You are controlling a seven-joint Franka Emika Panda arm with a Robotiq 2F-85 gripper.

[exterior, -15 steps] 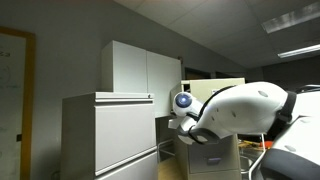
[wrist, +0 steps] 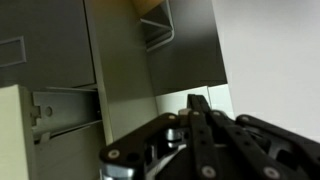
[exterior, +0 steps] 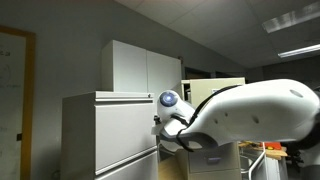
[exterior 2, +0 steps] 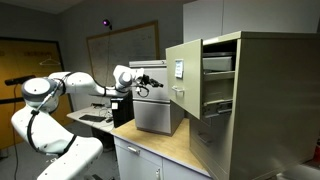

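Observation:
My gripper is shut, and nothing shows between its fingertips. In the second exterior view the gripper (exterior 2: 158, 86) is at about the height of the upper part of a light grey cabinet (exterior 2: 154, 117), on the near side of it. The first exterior view has the gripper (exterior: 157, 128) by the right edge of the grey cabinet (exterior: 122, 122), partly hidden by the arm; whether it touches cannot be told. A tan cabinet (exterior 2: 262, 100) stands to the right, its open front panel (exterior 2: 184, 80) bearing a white label.
Metal boxes (exterior 2: 217, 63) sit inside the tan cabinet's upper opening. A wooden countertop (exterior 2: 180, 150) runs beneath the cabinets. White wall cupboards (exterior: 128, 68) hang behind. Cabinet surfaces and a dark gap surround the fingers in the wrist view.
In the first exterior view, the gripper has moved left and slightly down, closer to the grey cabinet's right edge. The forearm has swung into a lower, more level pose. The cabinets have not moved.

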